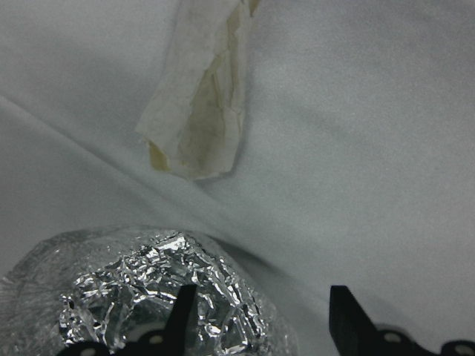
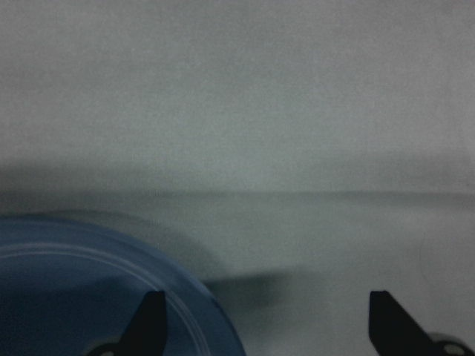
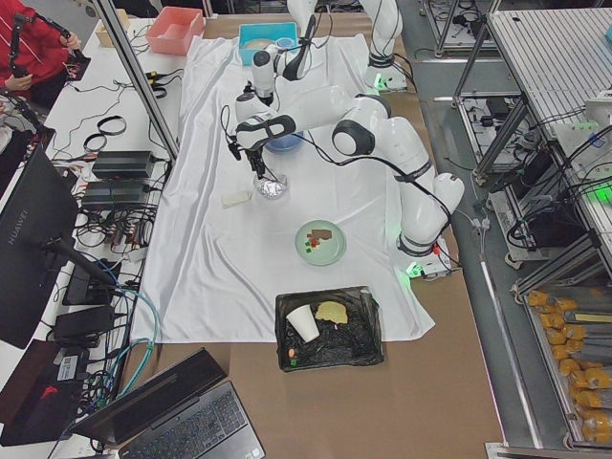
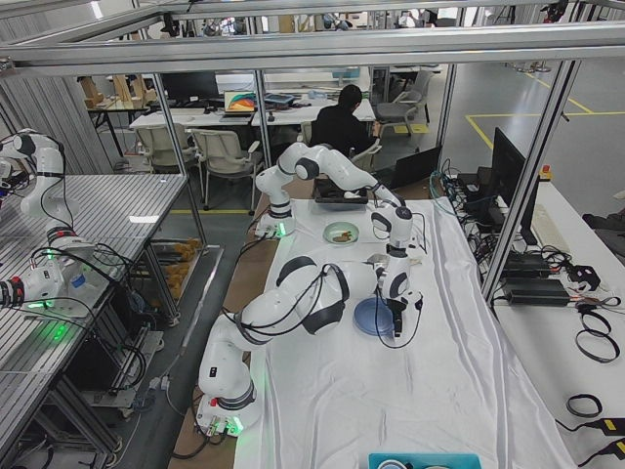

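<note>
My left gripper stands open just above a crumpled, shiny foil-like item [image 3: 271, 186] on the white cloth; a pale, paper-like strip [image 1: 197, 111] lies beyond it in the left wrist view. My right gripper is open over the cloth at the edge of a blue plate [image 2: 74, 297], with nothing between its fingers. In the camera left view the blue plate [image 3: 284, 143] is partly hidden by an arm.
A green plate [image 3: 320, 253] with small brown, red and green pieces sits nearer the front. A black tray [image 3: 330, 344] holds a white cup and a yellow piece. A turquoise bin [image 4: 425, 461] is at the other end.
</note>
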